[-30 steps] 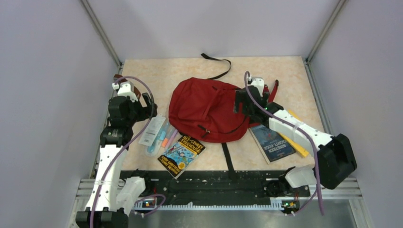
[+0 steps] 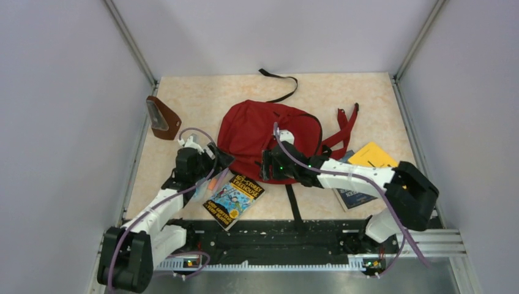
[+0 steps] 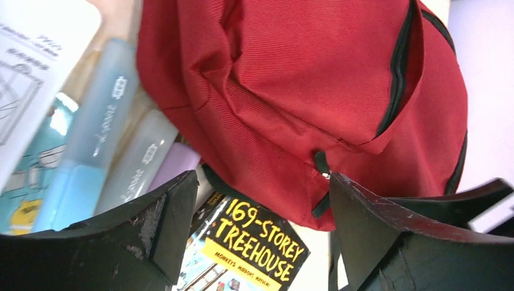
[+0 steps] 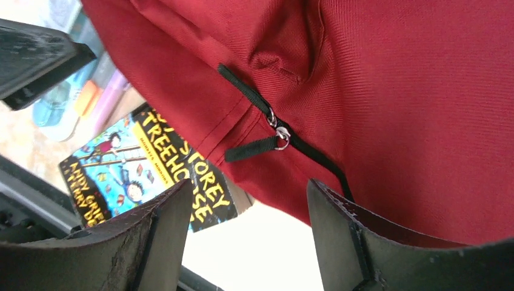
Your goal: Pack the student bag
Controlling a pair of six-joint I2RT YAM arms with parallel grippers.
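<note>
A red bag [image 2: 251,125] lies flat in the middle of the table. Its black zipper pull [image 4: 251,148] shows on the front pocket in the right wrist view. My left gripper [image 2: 223,156] hangs over the bag's left edge, its fingers [image 3: 173,227] apart and nothing between them. Above the lower front of the bag is my right gripper [image 2: 266,164], also open and empty, with the zipper pull ahead of its fingers [image 4: 166,227]. A treehouse book [image 2: 234,199] lies below the bag, partly touching its lower edge. Beside it are highlighters [image 3: 142,154] and a purple pen [image 3: 176,163].
At right, a dark blue book [image 2: 355,197] and a yellow item [image 2: 372,156] are partly covered by my right arm. A brown case [image 2: 164,119] stands at the upper left. Straps [image 2: 346,128] spread from the bag. The upper right of the table is clear.
Both grippers have moved inward over the bag: the left one to the right and well down, the right one to the left and down. The bag and books look unmoved.
</note>
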